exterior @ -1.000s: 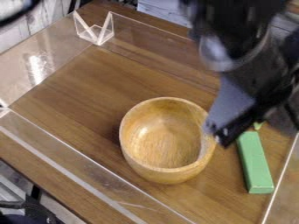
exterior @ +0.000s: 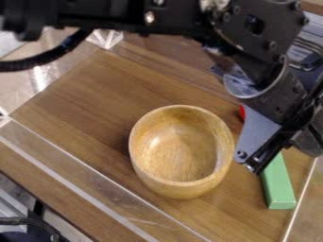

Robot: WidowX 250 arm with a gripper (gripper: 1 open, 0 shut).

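Observation:
A round wooden bowl [exterior: 179,151] sits on the wooden board in the centre. To its right lies a long green block [exterior: 277,187]. The arm reaches in from the top and down the right side. Its gripper [exterior: 252,159] is low, between the bowl and the green block, seen side-on. Its fingertips are small and partly hidden, so whether it is open or shut is unclear.
A clear plastic rim runs along the board's left and front edges [exterior: 101,197]. The board left of the bowl is bare [exterior: 82,109]. Part of a red object [exterior: 241,111] shows behind the arm.
The arm has swung lower across the top of the view, hiding the back of the board. The gripper has moved down toward the green block. The bowl and block have not moved.

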